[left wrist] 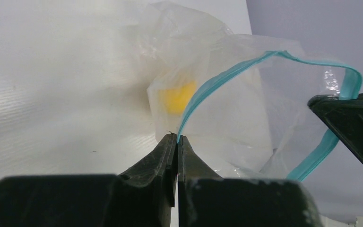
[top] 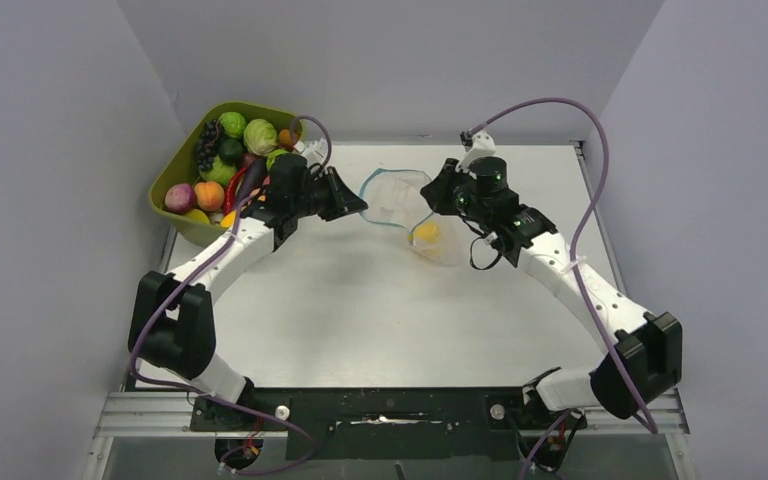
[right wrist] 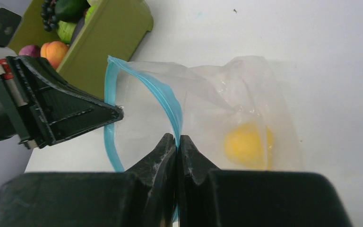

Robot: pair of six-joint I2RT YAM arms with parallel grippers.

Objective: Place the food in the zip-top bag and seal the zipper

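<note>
The clear zip top bag is held up between both grippers, its blue-green rim spread into an open loop. A yellow food item lies inside, blurred through the film in the right wrist view. On the mouth's left side, my left gripper is shut, with the blue strip running in between its fingertips. Opposite it, my right gripper is shut on the rim. The bag's lower part reaches down toward the table.
A green bin full of fruit and vegetables stands at the back left, close by the left arm. White table lies bare in front of the bag and to the right. Grey walls border the table's back and sides.
</note>
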